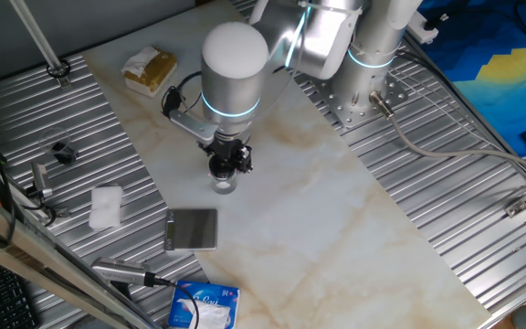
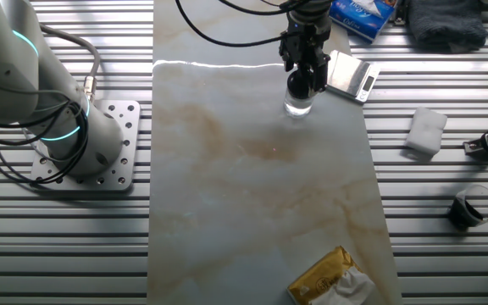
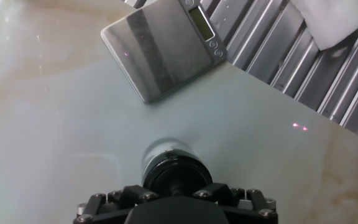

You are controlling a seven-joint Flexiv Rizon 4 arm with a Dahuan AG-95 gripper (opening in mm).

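Note:
A small clear jar (image 1: 224, 184) with a black lid (image 3: 176, 173) stands upright on the marble-patterned board (image 1: 309, 228). My gripper (image 1: 230, 157) is right over the jar, fingers pointing down at its top. In the wrist view the fingers (image 3: 132, 195) lie on either side of the lid's near edge, and the gripper body covers part of the lid. Whether they press on it cannot be made out. From the second exterior view, the jar's clear base (image 2: 298, 108) shows below the dark fingers, seemingly resting on the board.
Close to the jar lies a flat digital scale (image 3: 160, 46), its top bare. A blue tissue pack (image 1: 205, 304) and a yellow tissue pack (image 1: 151, 70) sit at opposite ends. Off the board are a white block (image 2: 427, 130) and a clear cup with dark contents (image 2: 474, 207).

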